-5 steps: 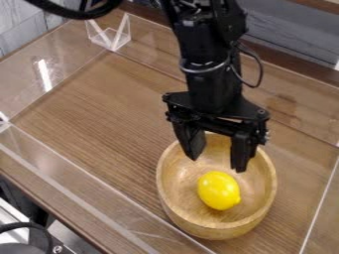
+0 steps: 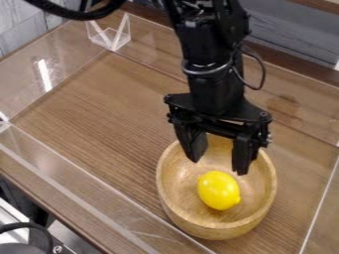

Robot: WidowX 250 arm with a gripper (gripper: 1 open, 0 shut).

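Note:
My black gripper (image 2: 217, 149) hangs over a light wooden bowl (image 2: 177, 195) in the middle right of the view, its two fingers open and spread wide apart above the bowl's back part. A yellow object (image 2: 219, 190), like a lemon or egg, lies in the bowl, a little in front of and below the fingers, with nothing held between them.
A clear wire or plastic holder (image 2: 109, 30) stands at the back left. The wooden table (image 2: 79, 119) is bare to the left. Dark cables show at the lower left corner. Board edges run along the back and right.

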